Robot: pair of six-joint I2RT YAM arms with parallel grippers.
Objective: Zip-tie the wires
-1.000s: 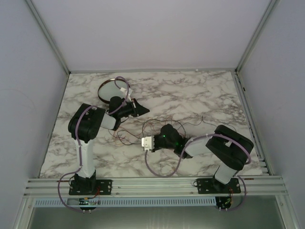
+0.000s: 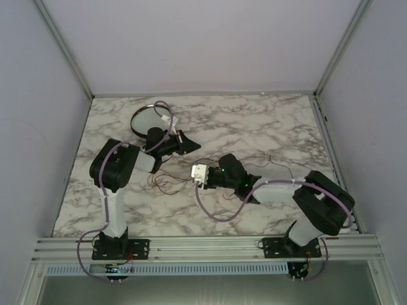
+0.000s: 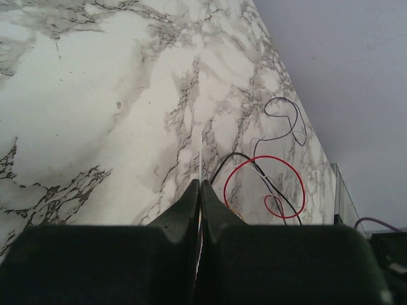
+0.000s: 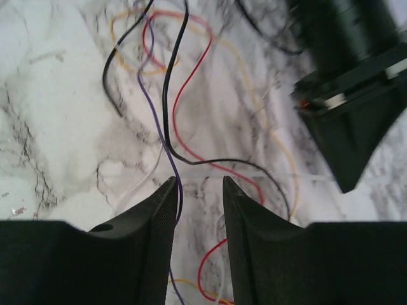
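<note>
A loose tangle of thin red, black, yellow, white and purple wires lies on the marble table (image 2: 248,117); in the left wrist view a red loop (image 3: 304,190) lies to the right. My left gripper is shut, with a thin pale strip showing at its tips, too unclear to tell if held. In the top view it is left of centre, above the table. My right gripper is low over the wires, fingers part open, a purple wire running by the left fingertip; I cannot tell whether it touches.
A round dish (image 2: 141,115) stands at the back left behind the left arm. The back middle and right of the table are clear. Walls enclose the table at the back and sides.
My right arm has shifted, its gripper now a little higher in the top view and to the right of where it was about a second ago. The left arm stays put.
</note>
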